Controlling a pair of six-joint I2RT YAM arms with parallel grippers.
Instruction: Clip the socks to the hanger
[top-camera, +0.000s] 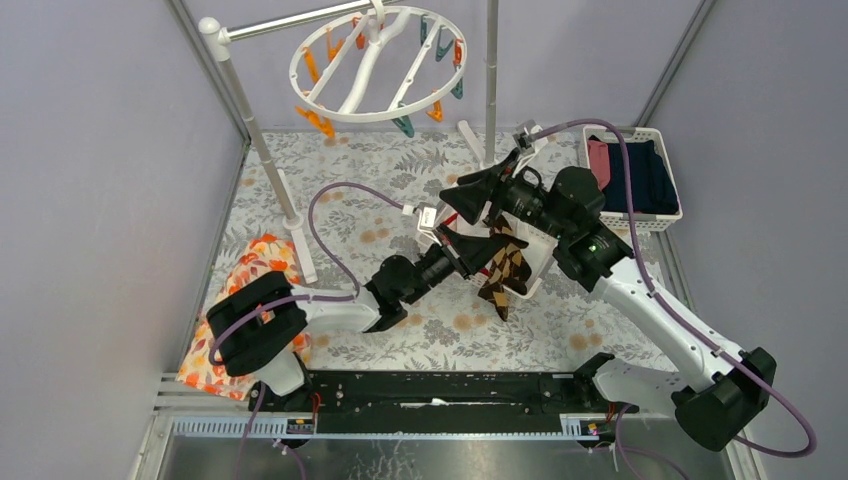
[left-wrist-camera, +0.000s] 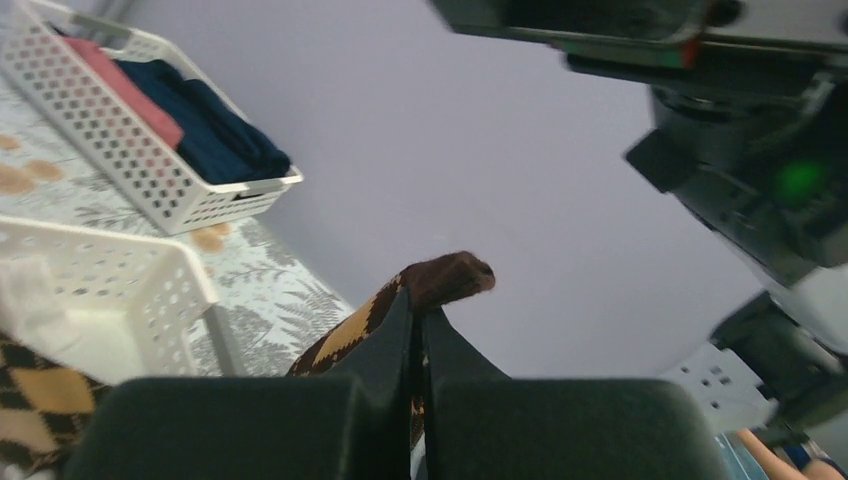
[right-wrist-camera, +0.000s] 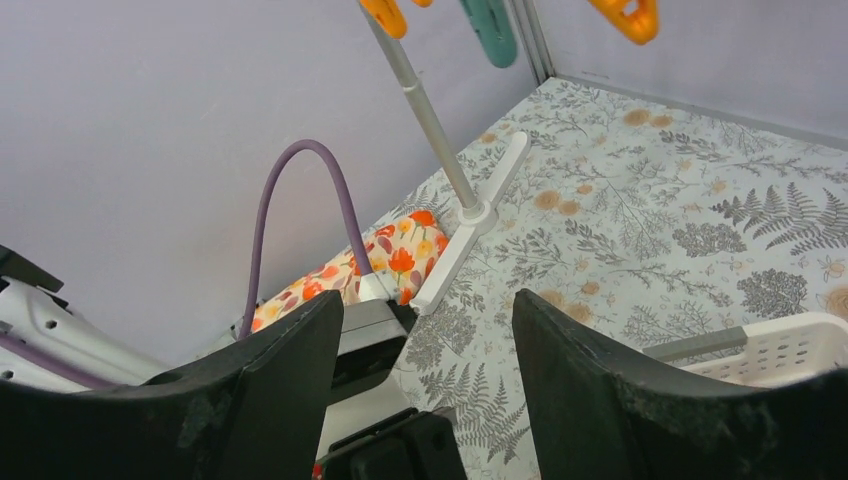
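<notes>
My left gripper is shut on a brown and tan argyle sock, whose dark end pokes up past the fingertips. A second argyle sock lies in the near white basket. From above, the left gripper is over that basket, covering part of it. Up and to its left is my right gripper, its fingers apart and empty. The round white hanger hangs at the back, with orange clips and teal clips around its ring.
The near white basket sits below both grippers. At the back right stands another basket with dark blue and pink cloth. A flowered orange cloth lies at left. The hanger's stand pole rises behind it.
</notes>
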